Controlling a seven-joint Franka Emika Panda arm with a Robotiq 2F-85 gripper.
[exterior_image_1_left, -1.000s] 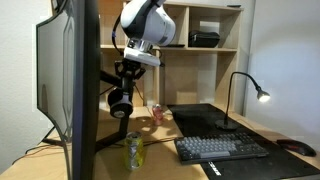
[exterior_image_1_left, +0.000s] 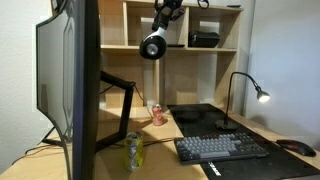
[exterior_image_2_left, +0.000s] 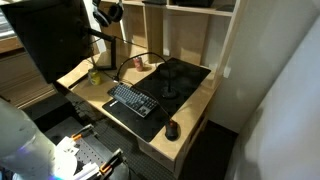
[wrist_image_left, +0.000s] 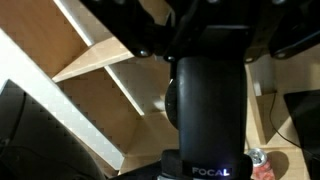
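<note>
A pair of black headphones (exterior_image_1_left: 153, 46) hangs in the air before the wooden shelf, high above the desk. My gripper (exterior_image_1_left: 165, 13), at the top of that view, is shut on them. In the wrist view the dark band (wrist_image_left: 212, 110), lettered "FOCAL" at its lower end, runs down from the gripper. Dark parts blend together there, so the exact contact of the fingers is hard to make out.
The wooden shelf (exterior_image_1_left: 175, 75) carries a black box (exterior_image_1_left: 204, 39). A monitor (exterior_image_1_left: 83, 80) stands at the left. Below are a yellow-green can (exterior_image_1_left: 134, 150), a red can (exterior_image_1_left: 157, 115), a keyboard (exterior_image_1_left: 220, 147), a lamp (exterior_image_1_left: 263, 96) and a mouse (exterior_image_1_left: 296, 147).
My gripper has risen with the headphones and shifted right, from low beside the monitor stand to the height of the shelf. The things on the desk have stayed put.
</note>
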